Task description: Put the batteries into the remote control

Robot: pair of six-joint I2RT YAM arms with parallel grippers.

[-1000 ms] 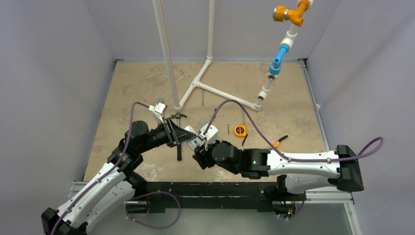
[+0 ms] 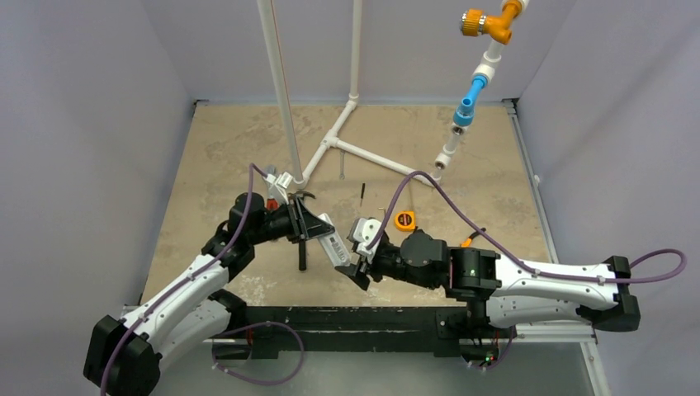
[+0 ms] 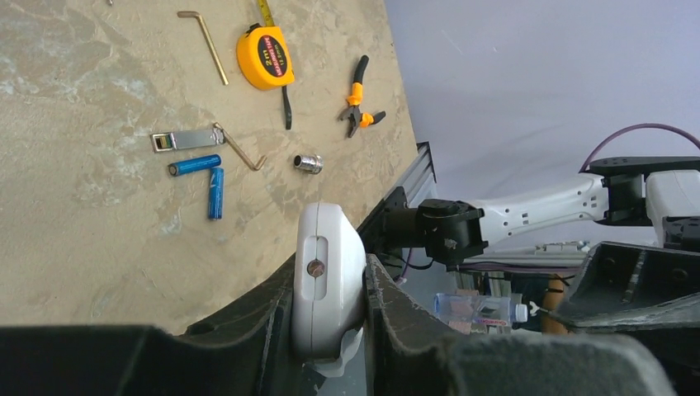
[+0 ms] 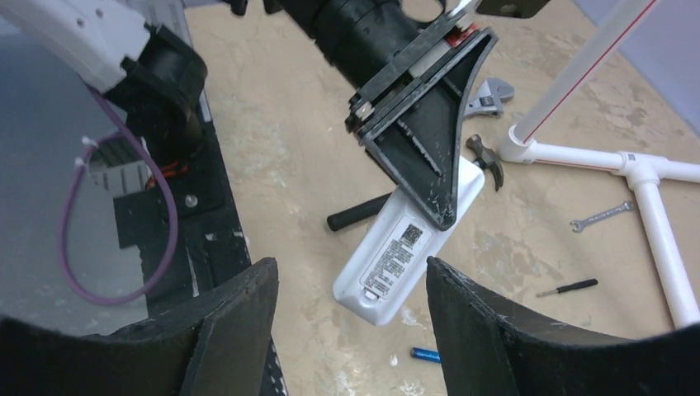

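A white remote control (image 4: 404,256) hangs tilted above the table, with my left gripper (image 2: 323,231) shut on its upper part. Its face in the right wrist view bears a recessed panel with dark print. In the left wrist view its rounded end, with a small round spot, stands between the fingers. My right gripper is open close to the remote's lower end, which appears beyond the gap between its fingers; nothing is gripped there. Two blue batteries (image 3: 195,165) lie close together on the table.
Near the batteries lie a flat grey piece (image 3: 188,139), a bent hex key (image 3: 239,147) and a metal socket (image 3: 308,163). Farther off are a tape measure (image 2: 404,220), pliers (image 3: 360,99) and a hammer (image 2: 303,247). White pipes (image 2: 371,157) stand at the back.
My right gripper has drawn away to the right from the remote, uncovering its lower end. The left arm has shifted slightly, still gripping the remote.
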